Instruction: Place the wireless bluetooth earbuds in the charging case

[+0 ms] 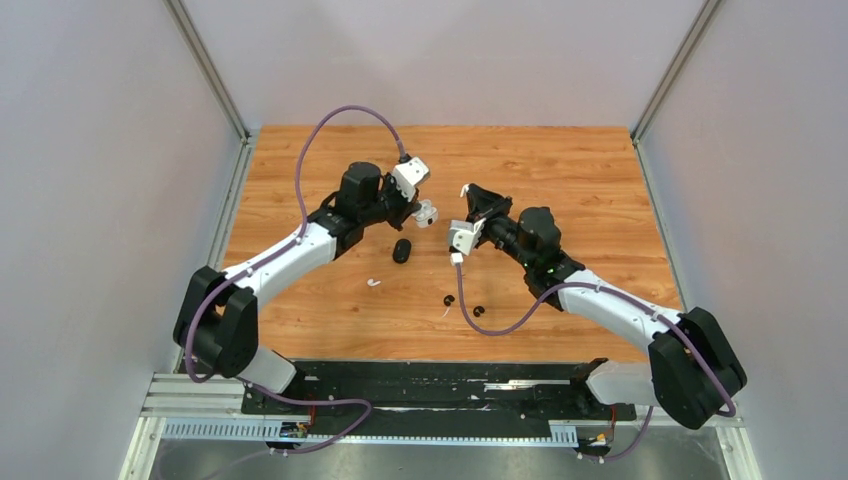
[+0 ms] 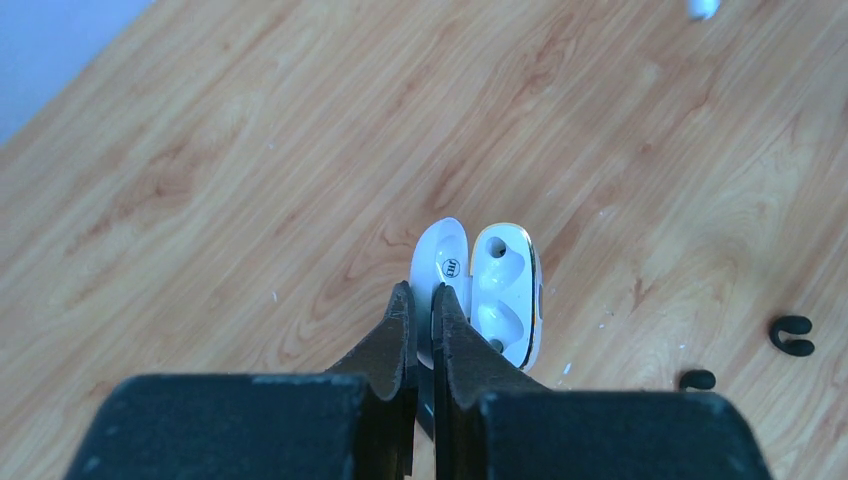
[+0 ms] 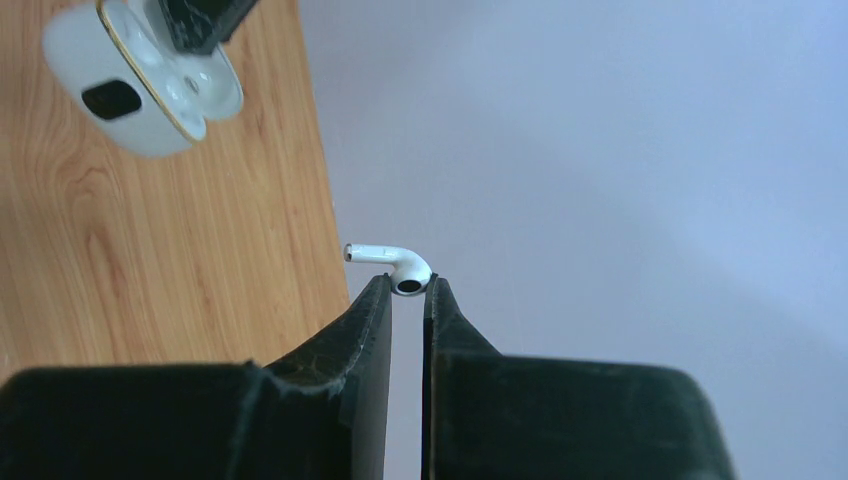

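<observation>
The white charging case hangs above the table with its lid open, its two earbud wells empty. My left gripper is shut on the case's lid. At the tips of my right gripper sits a white earbud, its stem pointing left in the right wrist view and its rounded head between the fingers. In that view the case appears at the upper left, apart from the earbud. A second white earbud lies on the table, left of centre in the top view.
A black oval case lies on the table below the left gripper. Small black earbud-like pieces lie nearer the front. Purple cables loop along both arms. The table's back and right side are clear.
</observation>
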